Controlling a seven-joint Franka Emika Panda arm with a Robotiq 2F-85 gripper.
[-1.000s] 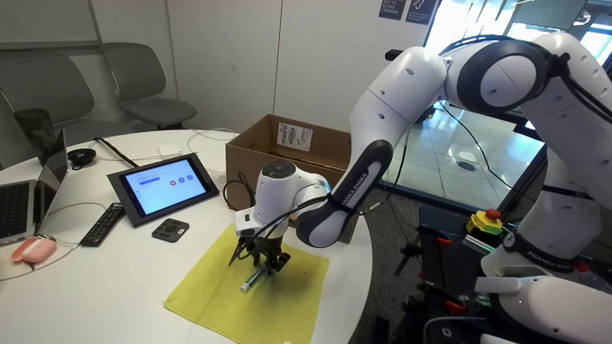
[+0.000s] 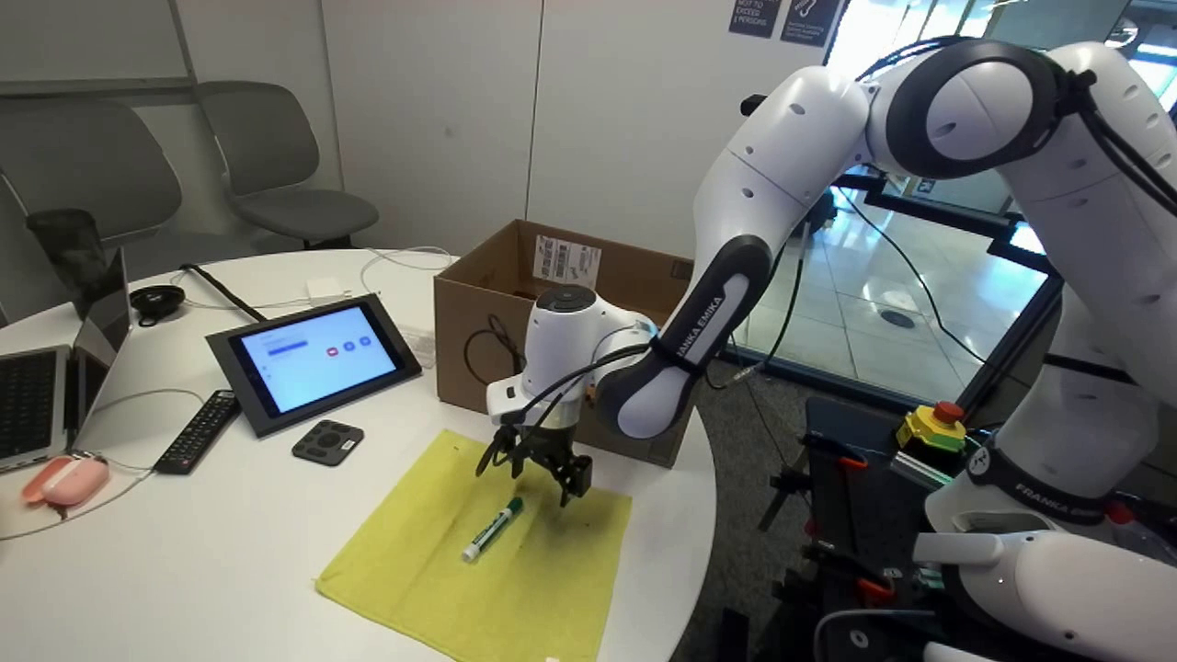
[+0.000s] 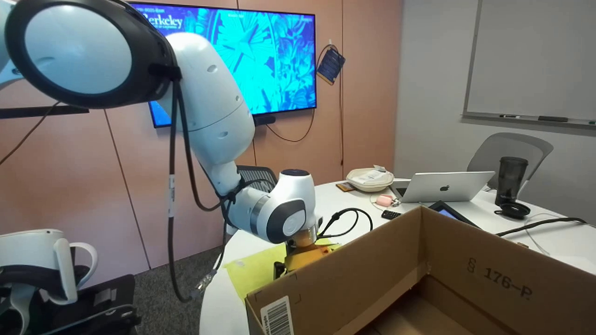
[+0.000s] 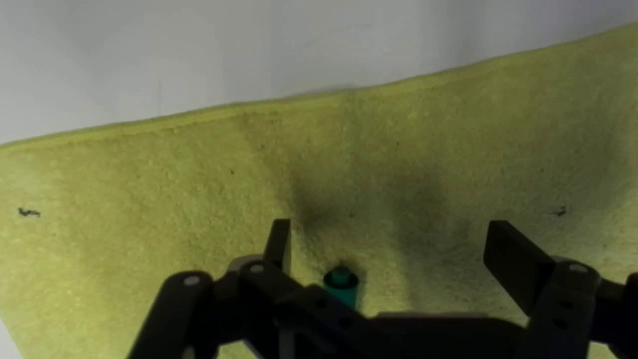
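Observation:
A white marker with a green cap (image 2: pixel 493 530) lies on the yellow cloth (image 2: pixel 408 563). My gripper (image 2: pixel 541 476) hangs above the cloth's far part, between the marker and the cardboard box, apart from the marker. In the wrist view the gripper is open, its dark fingers wide apart with bare cloth between the tips. Only the green cap end (image 4: pixel 341 284) shows there, low down by the left finger; the gripper's body hides the rest of the marker. From the second exterior view the box wall hides the fingertips and the marker.
An open cardboard box (image 2: pixel 474 331) stands right behind the gripper. To the left lie a tablet (image 2: pixel 320 359), a black remote (image 2: pixel 199 430) and a small dark device (image 2: pixel 327 441). The white table (image 2: pixel 221 574) left of the cloth also holds a laptop and a small pink object.
My gripper has risen and moved back toward the box, away from the marker. The marker's green cap now shows in the first exterior view; its position looks unchanged.

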